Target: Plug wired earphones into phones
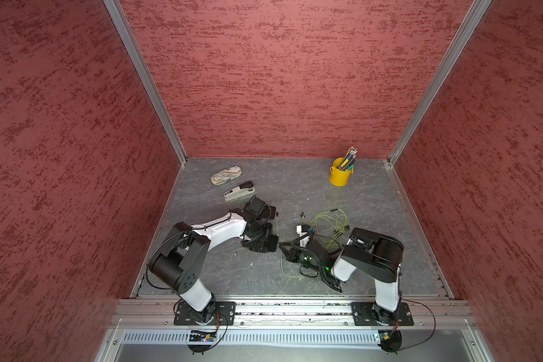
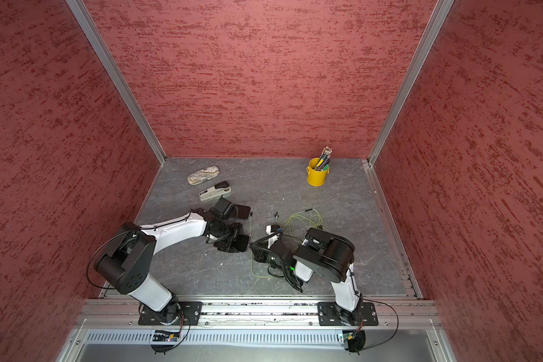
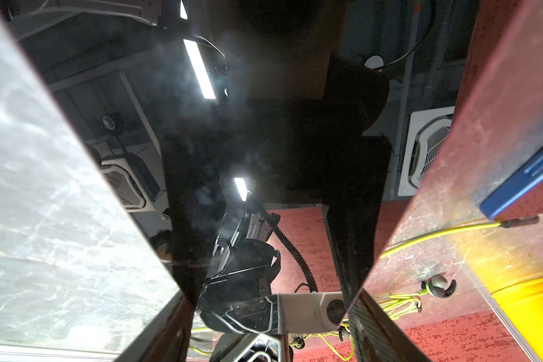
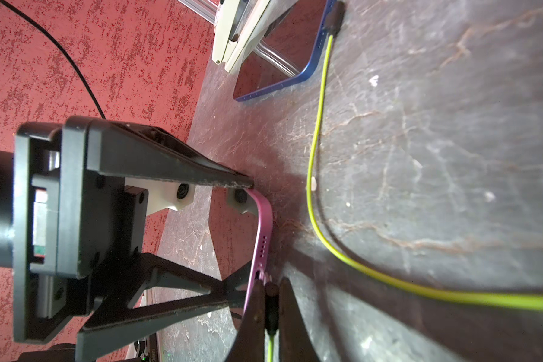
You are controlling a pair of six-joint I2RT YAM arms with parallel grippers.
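My left gripper is shut on the pink phone [image 4: 261, 238], one finger at each long side. The phone's dark, mirror-like screen [image 3: 271, 150] fills the left wrist view. Its end with the port faces my right gripper, which is shut on a slim black earphone plug [image 4: 272, 313] with yellow-green cable trailing behind. The plug's tip is right at the phone's port edge; whether it is inside the port cannot be told. A blue phone [image 4: 289, 54] lies flat farther back, another black connector [image 4: 335, 18] close against its edge.
Yellow-green cable [image 2: 295, 218] lies in loops behind the right arm, and one strand runs between the grippers. A stapler [image 1: 239, 191], a patterned case [image 1: 226, 175] and a yellow bucket of pens [image 1: 340, 176] stand at the back. The back middle of the table is clear.
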